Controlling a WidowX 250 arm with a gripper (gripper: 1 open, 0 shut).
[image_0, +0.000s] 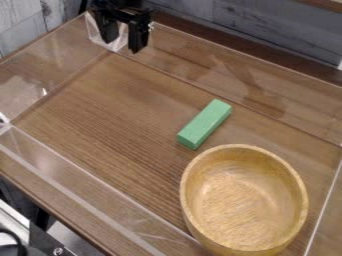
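My dark gripper (123, 30) is at the top left, over a pale, clear-looking object (104, 28) at the table's back. Whether its fingers are open or shut cannot be made out. A green rectangular block (203, 124) lies right of the middle, and a round wooden bowl (242, 198) sits at the lower right.
The wooden tabletop (107, 130) is bare across its middle and left. Its left edge runs down to the lower left, with dark items beyond it at the bottom corner.
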